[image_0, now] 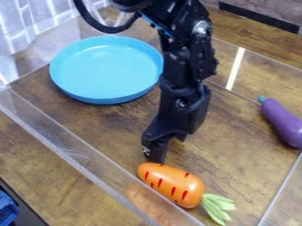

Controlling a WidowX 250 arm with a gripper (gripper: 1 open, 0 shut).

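Note:
My black gripper [165, 146] hangs low over the wooden floor in the middle of the view, open, its fingertips just above and behind the orange toy carrot [175, 184] with green leaves. I see nothing held between the fingers. A blue plate [94, 75] lies behind it to the left, and a purple toy eggplant [281, 124] lies to the right.
A clear plastic wall runs diagonally along the lower left. A blue object [6, 212] sits outside it at the corner. Bare wood lies between the gripper and the eggplant.

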